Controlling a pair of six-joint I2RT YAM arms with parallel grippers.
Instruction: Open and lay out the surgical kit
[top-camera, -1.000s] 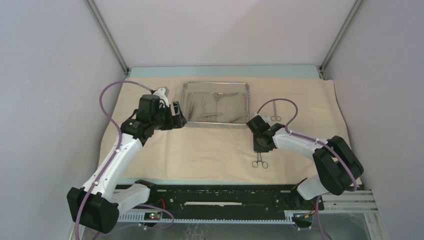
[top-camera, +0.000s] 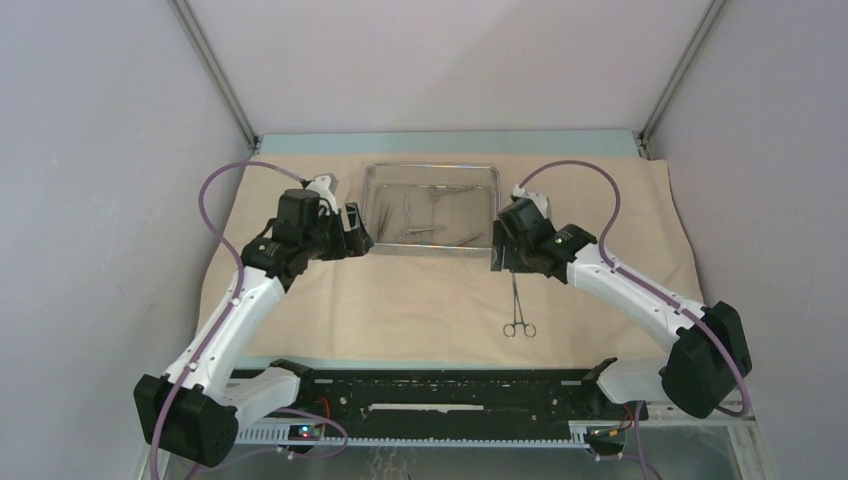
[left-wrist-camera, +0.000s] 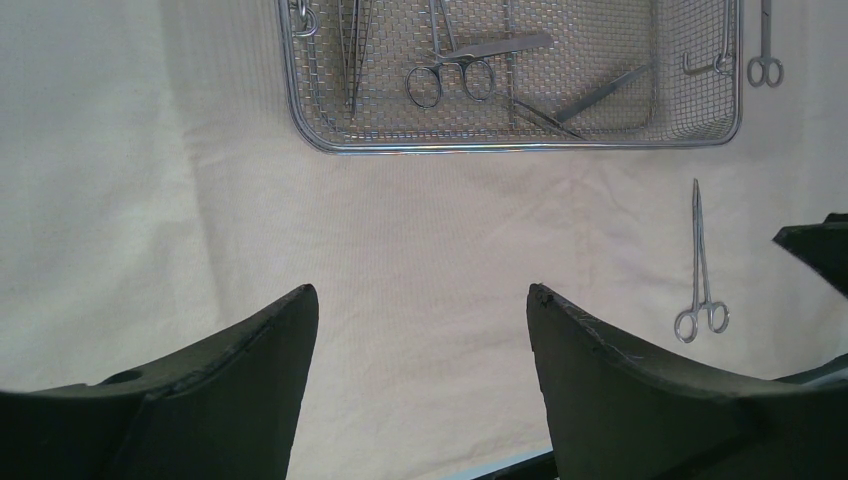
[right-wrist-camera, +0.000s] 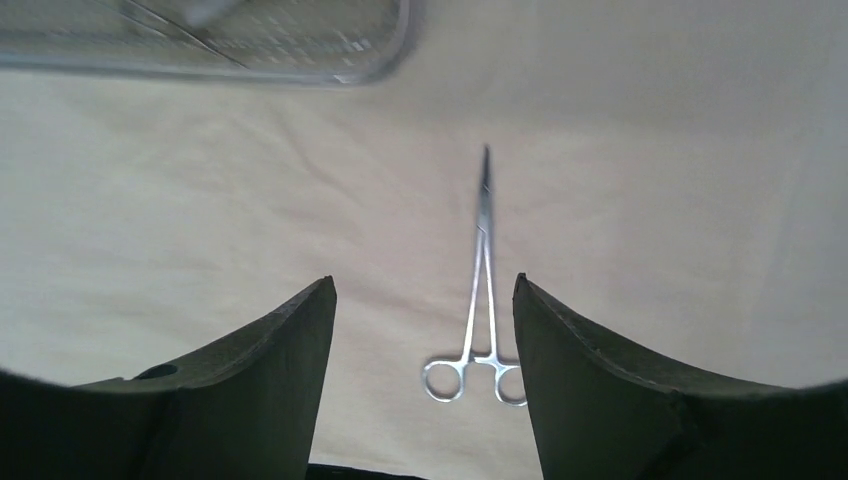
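The wire mesh tray (top-camera: 430, 250) lies at the back middle of the cloth, uncovered, with several steel instruments inside. In the left wrist view its near rim (left-wrist-camera: 520, 150) runs along the top, enclosing scissors (left-wrist-camera: 451, 72) and thin tweezers (left-wrist-camera: 352, 60). A long clamp (right-wrist-camera: 483, 270) lies flat on the cloth, its rings toward the front edge. My right gripper is open and raised above the cloth, with nothing held; the clamp lies below. Near the tray's left front corner my left gripper also stands open and empty.
Beyond the tray's right side lies another ringed instrument (left-wrist-camera: 765, 45), hidden by the right arm in the top view. Beige cloth (top-camera: 400, 310) is bare in front of the tray and to the left. Walls rise on both sides.
My right gripper has opened and moved up and back, away from the clamp, which stays on the cloth. The left arm has not moved.
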